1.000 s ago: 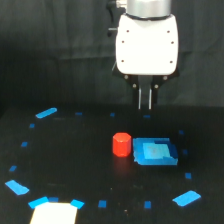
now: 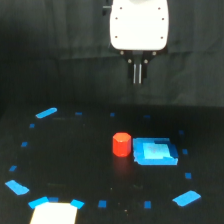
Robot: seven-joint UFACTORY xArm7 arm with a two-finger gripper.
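Note:
High above the dark table hangs my gripper [image 2: 137, 76], its two thin fingers pointing down. They stand close together with a narrow dark gap, and nothing shows between them. Whether the fingers count as open or shut cannot be told at this size. A red block [image 2: 122, 144] with a roughly hexagonal outline rests on the table below and left of the gripper. Right beside it, on its right, lies a shallow blue tray [image 2: 171, 158] with a lighter blue patch inside.
A pale, yellowish-white object [image 2: 53, 213] is cut off by the bottom edge at left. Light blue strips [image 2: 17, 187] and small blue marks dot the black table. Open table surrounds the block on its left and front. A dark curtain [image 2: 45, 60] hangs behind.
My gripper has risen and shifted a little left, and its fingers appear closer together in the picture. The red block and blue tray have stayed put.

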